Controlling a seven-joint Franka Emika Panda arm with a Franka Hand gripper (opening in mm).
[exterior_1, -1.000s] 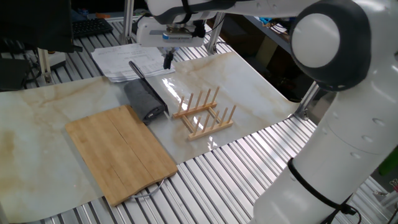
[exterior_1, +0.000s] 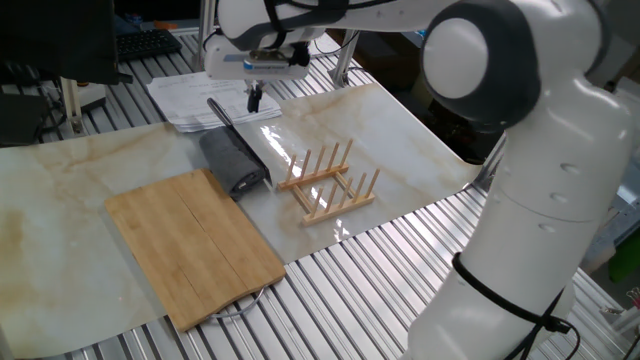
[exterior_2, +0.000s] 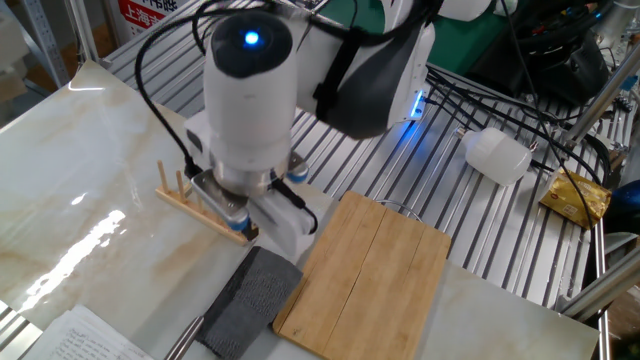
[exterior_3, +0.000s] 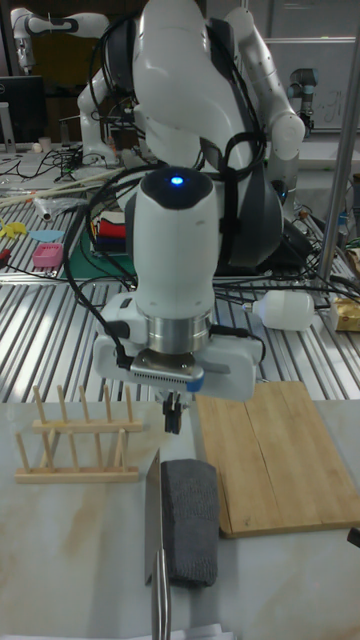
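My gripper (exterior_1: 254, 100) (exterior_3: 171, 414) hangs above the table with its dark fingers close together, shut, and nothing shows between them. Below it in the third exterior view, a knife (exterior_3: 162, 597) rests along the left side of a rolled grey towel (exterior_3: 193, 523), its handle toward that camera. The first view shows the same grey towel (exterior_1: 232, 160) between the wooden board and the papers, with the knife handle (exterior_1: 220, 112) reaching toward the papers. A wooden rack (exterior_1: 325, 184) with upright pegs stands empty beside them. The wooden cutting board (exterior_1: 195, 245) lies flat.
Printed papers (exterior_1: 200, 100) lie at the marbled sheet's far edge. Slatted metal table (exterior_1: 370, 285) shows along the near side. A white rounded object (exterior_2: 497, 156) and a gold packet (exterior_2: 575, 197) sit near cables. The marbled sheet beyond the rack is clear.
In the first view, my gripper has moved steadily left and slightly down, and the arm has shifted left with it. The knife, towel, rack and board have stayed put.
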